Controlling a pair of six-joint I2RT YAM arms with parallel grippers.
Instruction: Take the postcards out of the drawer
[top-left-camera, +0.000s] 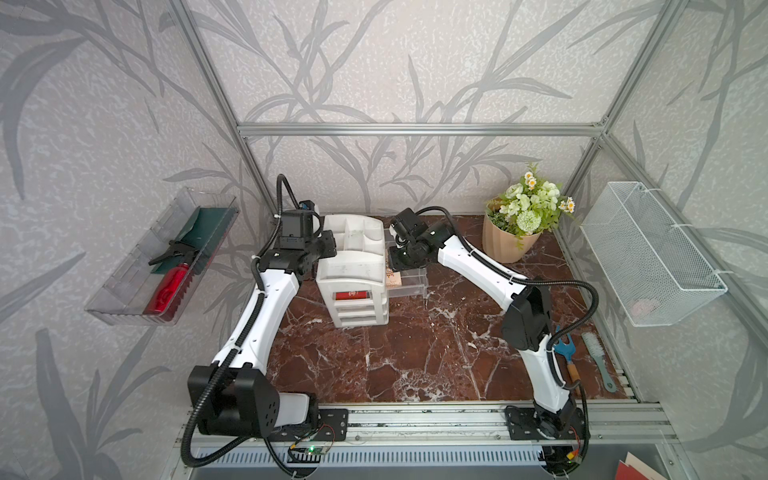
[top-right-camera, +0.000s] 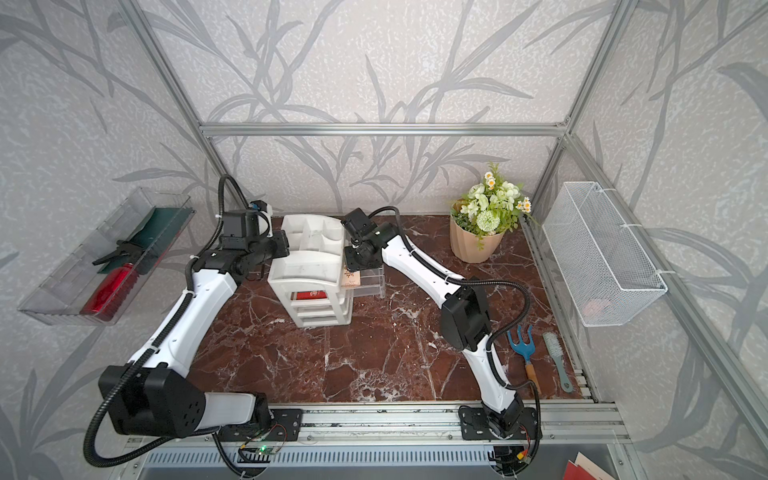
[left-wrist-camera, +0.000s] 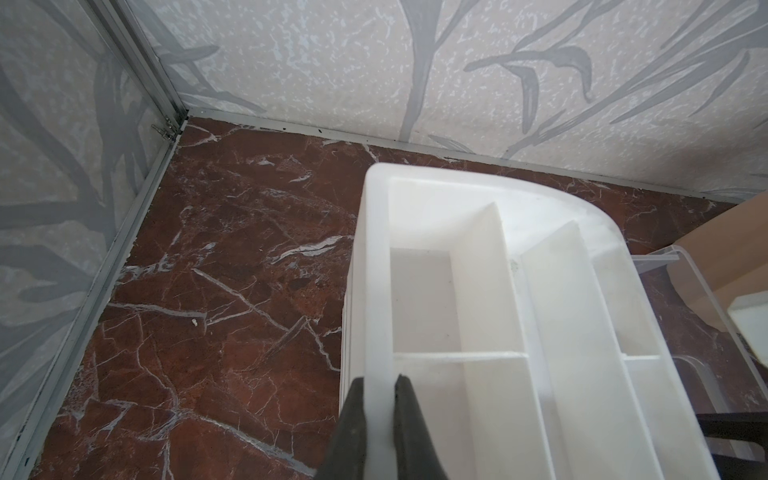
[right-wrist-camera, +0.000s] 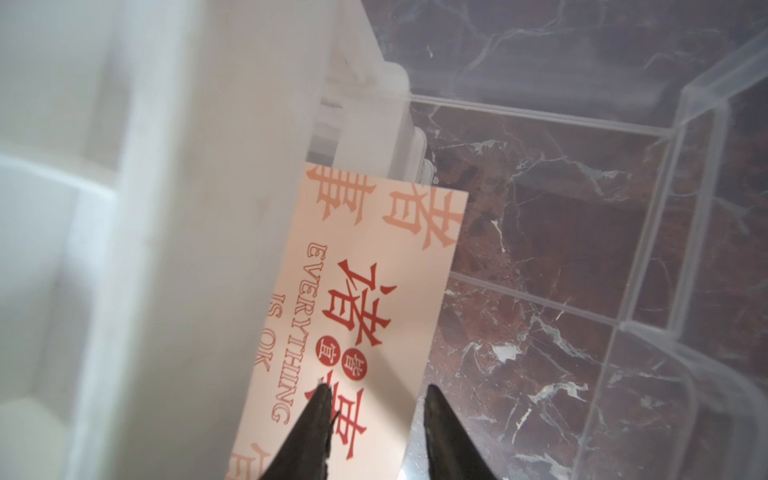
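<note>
A white drawer cabinet (left-wrist-camera: 504, 280) stands left of the table's middle. My left gripper is shut on the thin left wall of its top. On the right side a clear drawer (right-wrist-camera: 552, 124) is pulled out. A peach postcard (right-wrist-camera: 376, 264) with red characters lies in it, partly under the cabinet's overhanging edge; whether more lie below it cannot be seen. Over the postcard is my right gripper, its fingers apart and nothing visibly held between them.
A flower pot (top-right-camera: 473, 241) stands at the back right. A blue fork (top-right-camera: 522, 345) and a brush (top-right-camera: 557, 361) lie at the front right. Wall baskets hang at both sides, the right one of white mesh (top-left-camera: 652, 256). Free table lies in front of the drawer.
</note>
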